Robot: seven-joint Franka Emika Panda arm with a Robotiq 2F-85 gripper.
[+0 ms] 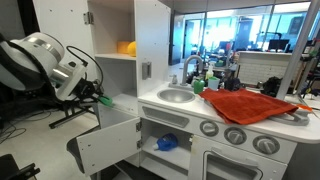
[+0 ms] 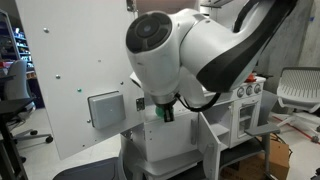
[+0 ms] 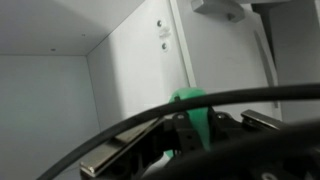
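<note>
My gripper (image 1: 101, 98) is shut on a green object (image 1: 105, 102), held by the lower shelf of the open upper cabinet at the toy kitchen's left end. In the wrist view, the green object (image 3: 188, 118) sits between the fingers, partly covered by a black cable. Only a small patch of the green object (image 2: 160, 111) shows below the arm in the second exterior view. Its full shape cannot be made out. White panels and a door with a handle (image 3: 218, 8) lie beyond it in the wrist view.
The lower cabinet door (image 1: 110, 147) stands open, with a blue item (image 1: 166, 142) on the shelf inside. Above is an open upper cabinet holding a yellow-orange item (image 1: 127, 48). To the right are a sink (image 1: 177, 95), several bottles and a red cloth (image 1: 245, 105).
</note>
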